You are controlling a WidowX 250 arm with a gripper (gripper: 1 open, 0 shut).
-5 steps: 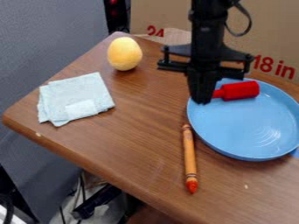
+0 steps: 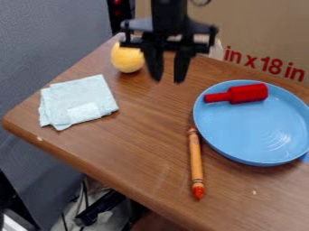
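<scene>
My gripper [image 2: 168, 68] hangs blurred over the back of the wooden table, just right of a yellow, rounded object [image 2: 126, 59]; whether it is open or shut is unclear. A red cylindrical object [image 2: 248, 92] lies on the blue plate [image 2: 248, 134] at the right. An orange crayon [image 2: 196, 162] lies left of the plate. A pale folded cloth [image 2: 75, 102] is on the left side of the table.
The middle and front of the wooden table [image 2: 126, 158] are bare except for the orange crayon. A cardboard box [image 2: 259, 45] stands behind the table. Its left edge runs diagonally, with dark floor items below.
My gripper has moved left and slightly up, away from the plate and the red object toward the yellow object. The objects on the table look unmoved.
</scene>
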